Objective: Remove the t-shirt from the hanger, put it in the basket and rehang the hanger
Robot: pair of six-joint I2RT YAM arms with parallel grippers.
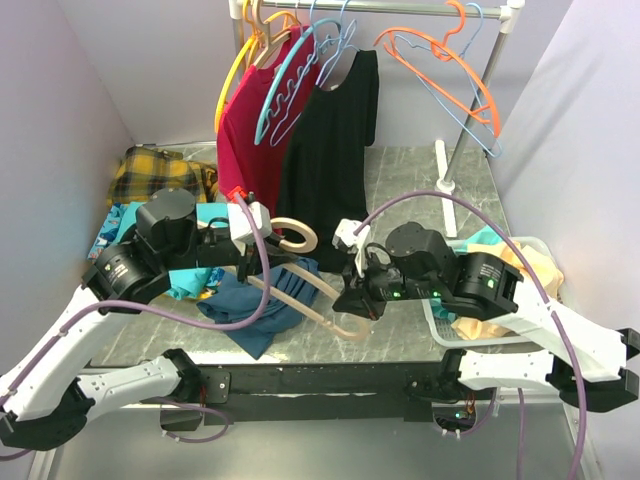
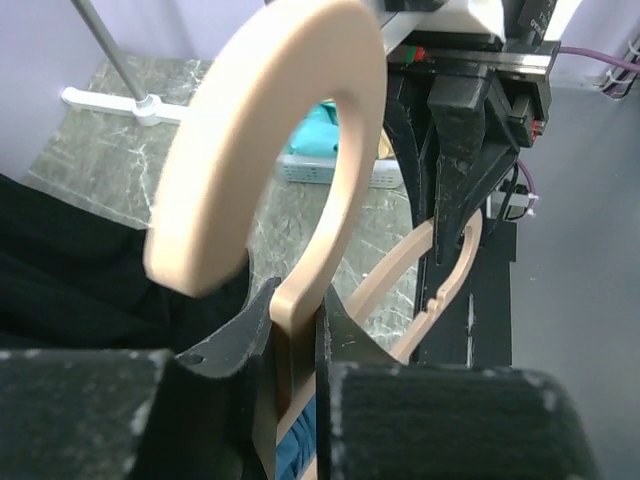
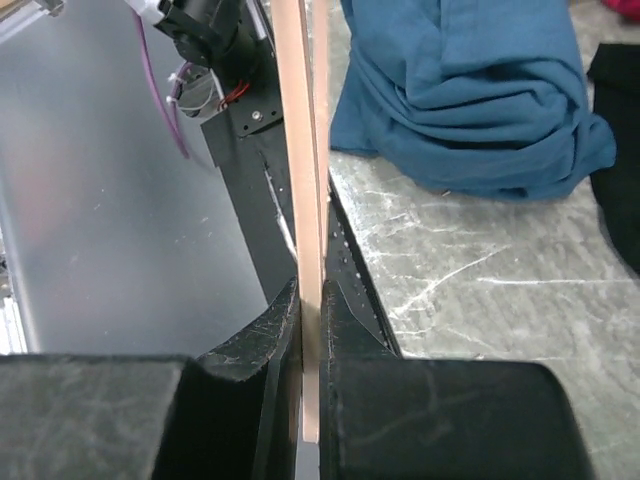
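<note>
A beige hanger point(image 1: 302, 296) with no shirt on it is held low between my two arms. My left gripper is shut on it just below the hook point(image 2: 250, 110). At the hanger's other end is my right gripper, the beige bar lying between its fingers; whether these grip it tightly is hard to tell. Behind, on the rack, hang a red shirt point(image 1: 242, 130) and a black t-shirt point(image 1: 330, 170).
A folded blue garment point(image 3: 460, 100) lies on the marble surface point(image 3: 470, 290). Folded plaid cloth point(image 1: 160, 175) is at left, a basket of clothes point(image 1: 520, 290) at right. Empty hangers hang on the rail point(image 1: 400, 8).
</note>
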